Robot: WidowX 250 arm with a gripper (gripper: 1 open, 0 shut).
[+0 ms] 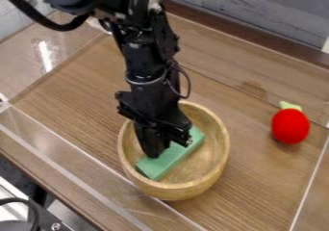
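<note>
A black arm reaches down from the top, its gripper (157,139) low inside a light wooden bowl (206,177) at the lower middle. A green rectangular block (172,160) lies in the bowl beneath and beside the fingers. The gripper looks narrow, but its fingertips are dark and overlap the block, so whether anything is between them is hard to see.
A red tomato-like object (291,126) with a pale green top sits on the wooden table (77,100) to the right of the bowl. The back left of the table is clear; a pale wall runs along the rear.
</note>
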